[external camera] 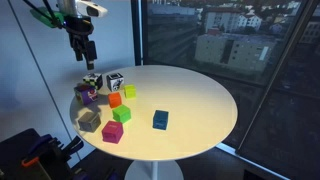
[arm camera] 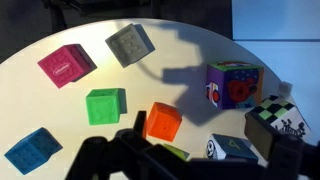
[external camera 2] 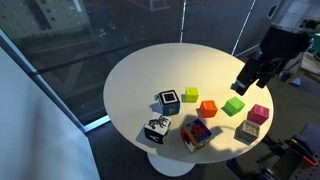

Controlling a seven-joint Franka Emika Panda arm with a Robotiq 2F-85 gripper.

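Note:
My gripper (external camera: 83, 50) hangs above the left side of the round table, apart from the blocks below. In the wrist view its dark fingers (arm camera: 130, 155) stand wide apart, with no block held between them. An orange cube (arm camera: 163, 121) lies near the left finger, and a yellow-green cube (arm camera: 177, 152) is partly hidden by the gripper. Toward the right finger are a purple patterned cube (arm camera: 234, 85), a checkered cube (arm camera: 283, 118) and a dark cube with white markings (arm camera: 230, 148). Green (arm camera: 103, 106), grey (arm camera: 129, 45), pink (arm camera: 66, 65) and blue (arm camera: 33, 150) cubes lie farther left.
The pale round tabletop (external camera: 190, 95) is bare over its right and far portions. Patterned cubes sit close together near the left rim. A tall window (external camera: 215, 45) stands behind the table, and dark cables (external camera: 48, 150) lie by the robot's base.

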